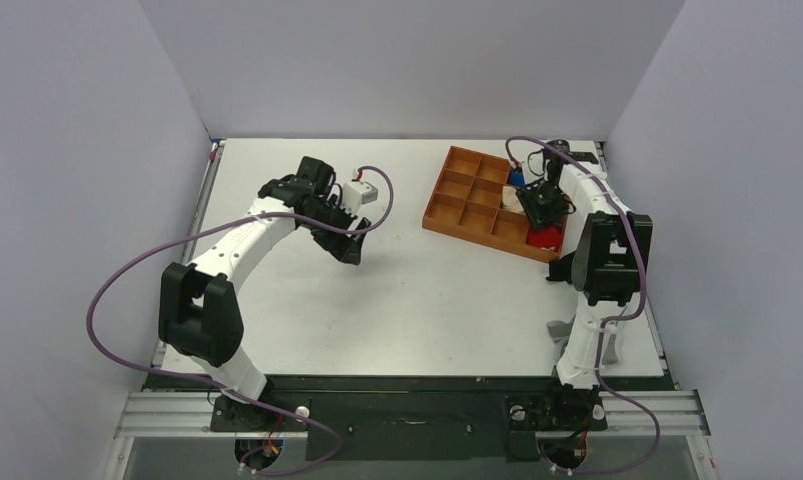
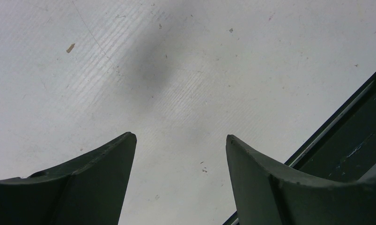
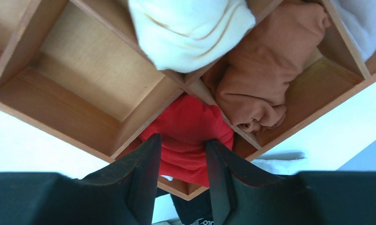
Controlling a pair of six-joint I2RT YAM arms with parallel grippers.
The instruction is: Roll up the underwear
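Observation:
A red cloth bundle (image 3: 190, 131) fills the near corner compartment of the wooden divided box (image 1: 464, 232). Over that compartment my right gripper is open, its fingertips apart, and the red cloth lies beyond and below them in the right wrist view. I cannot make out any cloth pinched between the fingers. My left gripper is open above bare table, with nothing between its fingers. In the top view the right gripper hides part of the box's right side.
Other compartments hold a cream cloth (image 3: 190, 33), a brown cloth (image 3: 275, 61) and a blue one (image 1: 516, 177). Several compartments on the box's left are empty. Black cloth (image 1: 560, 270) and grey cloth (image 1: 560, 330) lie near the right arm. The table's middle (image 1: 407, 310) is clear.

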